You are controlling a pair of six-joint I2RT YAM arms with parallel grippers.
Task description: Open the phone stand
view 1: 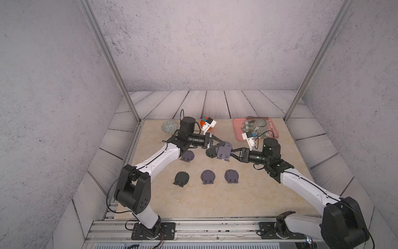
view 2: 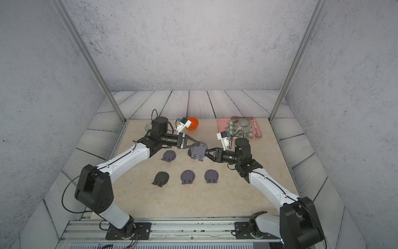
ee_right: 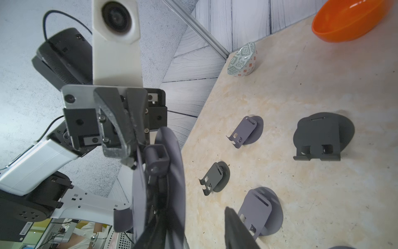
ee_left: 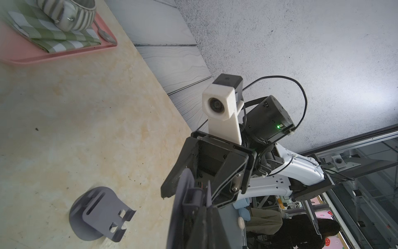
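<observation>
A purple-grey phone stand [view 1: 224, 151] is held above the table between my two arms. My left gripper [view 1: 223, 144] is shut on its upper edge. Seen edge-on in the right wrist view, the stand's round base [ee_right: 177, 166] and its narrower plate [ee_right: 138, 182] lie close together, with a hinge piece between them. My right gripper is part open at the stand's right side, one finger overlapping the stand and the other finger [ee_right: 238, 230] clear of it. Whether the right fingers touch the stand cannot be told. In the left wrist view the left fingers [ee_left: 207, 228] are blurred.
Other folded stands lie on the table: black [view 1: 181, 178], purple [view 1: 208, 176], purple [view 1: 231, 176], purple [view 1: 187, 156] and black [view 1: 211, 152]. At the back are a patterned bowl [view 1: 169, 126], an orange bowl [view 2: 192, 123] and a pink tray [view 1: 238, 132]. The front table is clear.
</observation>
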